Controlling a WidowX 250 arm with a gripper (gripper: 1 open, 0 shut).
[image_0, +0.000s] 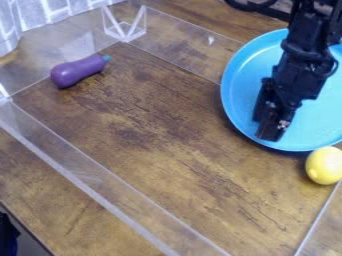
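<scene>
My black gripper (273, 118) reaches down from the top right, its fingertips low over the left part of a blue plate (321, 128). Its fingers are dark and overlap, so whether they are open or shut, or hold anything, is unclear. A purple eggplant (75, 72) lies at the upper left. A yellow lemon-like object (323, 165) sits just below the plate at the right edge.
Clear low walls (94, 197) border the wooden work area (160, 130), whose middle is bare. A white cloth or rack (24, 20) is at the top left.
</scene>
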